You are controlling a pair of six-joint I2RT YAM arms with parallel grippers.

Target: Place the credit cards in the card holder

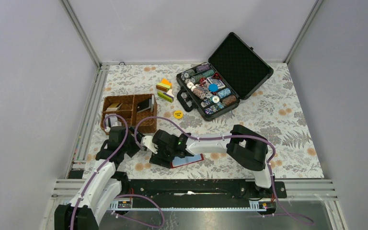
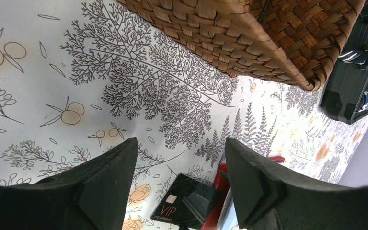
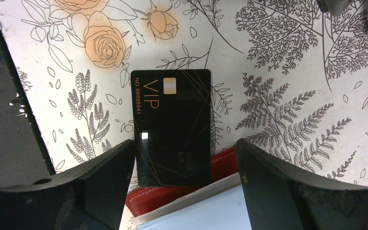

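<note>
In the right wrist view a black VIP card [image 3: 172,124] lies flat, its lower end overlapping the red edge of the card holder [image 3: 167,199]. The holder's pale blue inside [image 3: 206,213] shows below. My right gripper is open, its fingers apart on either side of the card's lower half; a gap shows on the card's right. In the left wrist view my left gripper also stands open with nothing gripped. Beyond its fingers the same card [image 2: 175,196] and the holder's red edge [image 2: 215,211] appear, partly hidden.
A woven basket [image 1: 130,98] with compartments stands just behind the left gripper. An open black case of poker chips [image 1: 242,64] sits at the back. Small yellow-green items [image 1: 165,96] and a yellow disc [image 1: 178,114] lie between them. The table's right side is clear.
</note>
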